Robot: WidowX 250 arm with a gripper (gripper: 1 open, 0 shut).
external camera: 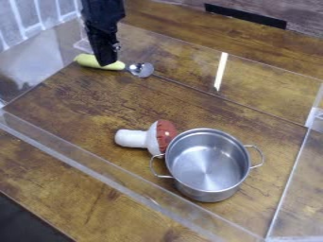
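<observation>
My black gripper (109,51) is at the upper left, just above a pale yellow-green elongated object (91,61). Its fingertips are small and dark, and I see nothing held between them. A round metal piece (142,70), like a cutter wheel or small tool head, lies at the right end of the yellow-green object. A red and white mushroom-shaped object (139,137) lies on its side near the middle, beside a steel pot (207,165) with two handles at the lower right.
Clear plastic walls border the wooden work surface (89,109). A white strip (221,71) stands at the back right. The middle and left of the surface are mostly free.
</observation>
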